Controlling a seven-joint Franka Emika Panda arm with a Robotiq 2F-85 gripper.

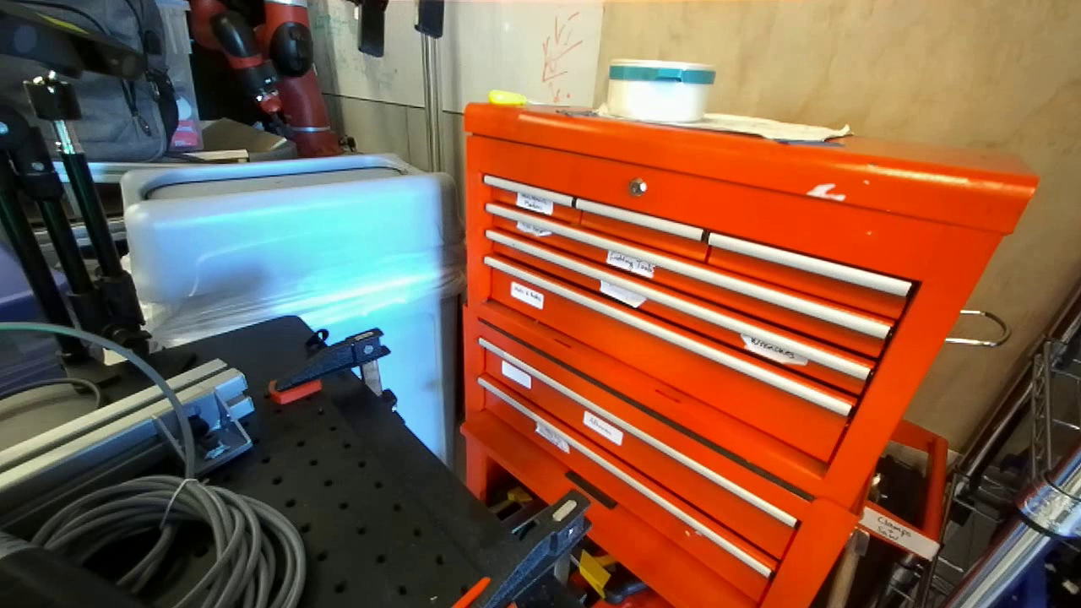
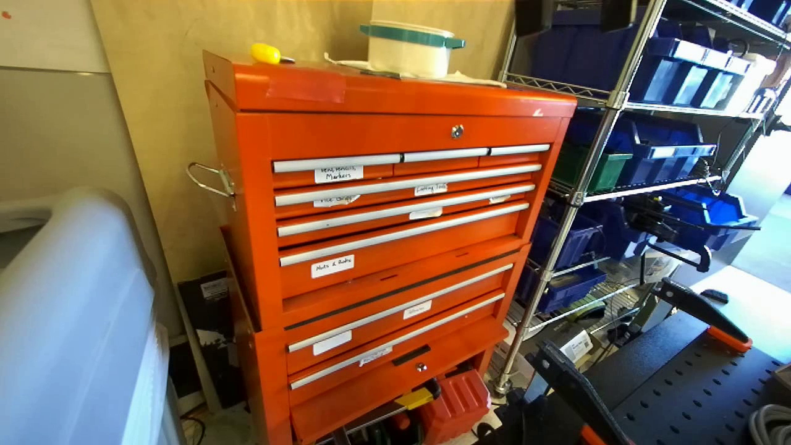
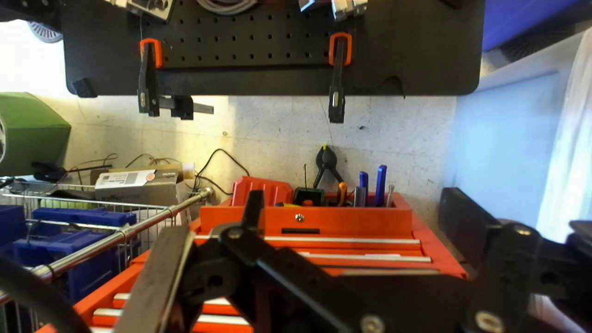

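My gripper is open in the wrist view, its two black fingers wide apart with nothing between them. The fingertips also hang at the top edge of both exterior views, above and apart from everything on the chest. Below stands the red tool chest (image 1: 649,446), its labelled drawers with silver handles all closed. On top of it sit a white round container with a teal rim (image 1: 660,96), a pale cloth (image 1: 775,127) under it, and a small yellow-handled object (image 2: 265,52).
A black perforated table (image 1: 344,476) bears clamps (image 1: 334,355), coiled grey cable (image 1: 243,547) and a metal rail (image 1: 122,415). A wire shelf (image 2: 586,178) with blue bins flanks the chest. Opposite stands a large pale plastic-wrapped case (image 1: 294,243). Open air lies above the chest.
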